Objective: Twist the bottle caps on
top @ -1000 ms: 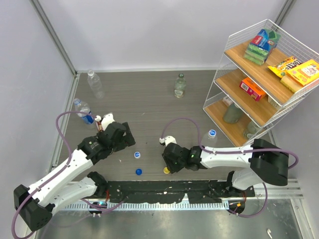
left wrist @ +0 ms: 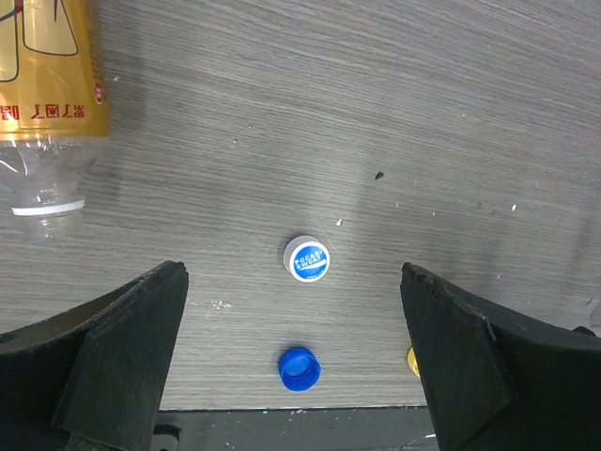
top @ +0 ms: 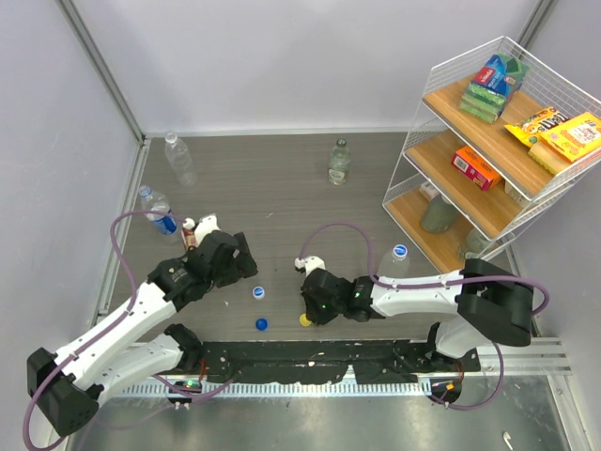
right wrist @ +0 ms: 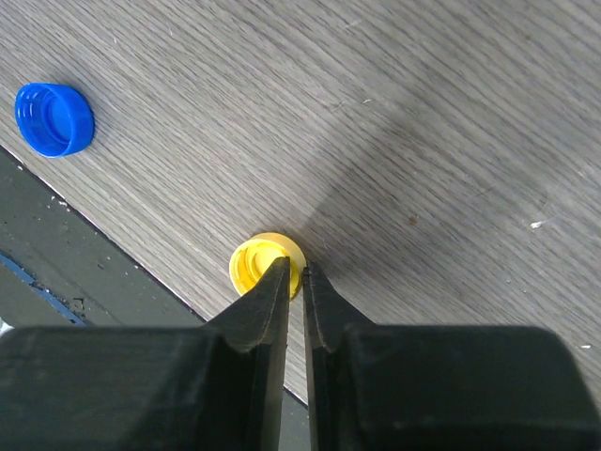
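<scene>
My right gripper is shut on the yellow cap [right wrist: 252, 263], down at the table's front edge. A blue cap [right wrist: 54, 120] lies open side up to its left, and a white cap with blue top [left wrist: 306, 258] lies farther back. My left gripper hangs open above the table, nothing between its fingers. An orange-labelled bottle [left wrist: 52, 75] lies at its left. Clear bottles [top: 178, 160] stand at the left, a green-capped bottle [top: 338, 164] at the back, and a bottle with blue-marked top [top: 399, 258] behind the right arm.
A wire rack [top: 488, 132] with wooden shelves and packets fills the back right. The middle of the table [top: 254, 178] is clear. The dark front edge lies just beside the caps.
My right gripper has moved slightly left along the front edge, and the yellow cap has shifted left with it. The left arm is practically still.
</scene>
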